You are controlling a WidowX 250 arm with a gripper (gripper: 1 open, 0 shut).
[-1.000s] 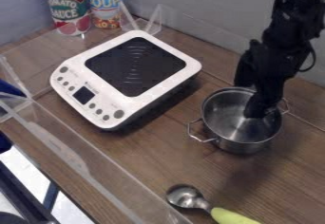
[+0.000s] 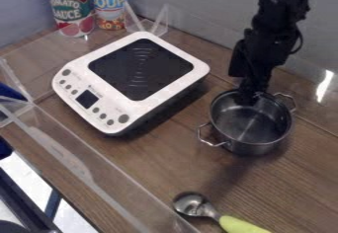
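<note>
A steel pot (image 2: 248, 128) with two side handles sits on the wooden counter in the right half of the view. My black gripper (image 2: 248, 82) is over the pot's back rim, pointing down, with nothing visible held; its fingers are dark and partly overlap the pot's far edge. A white induction cooktop (image 2: 129, 77) with a black top lies left of the pot.
A scoop (image 2: 196, 204) with a yellow-green handle lies at the front. Two cans (image 2: 71, 7) stand at the back left. Clear plastic panels edge the left and front. Bare counter surrounds the pot's front and right.
My gripper has risen and moved back from inside the pot to its far rim. The pot has shifted very slightly.
</note>
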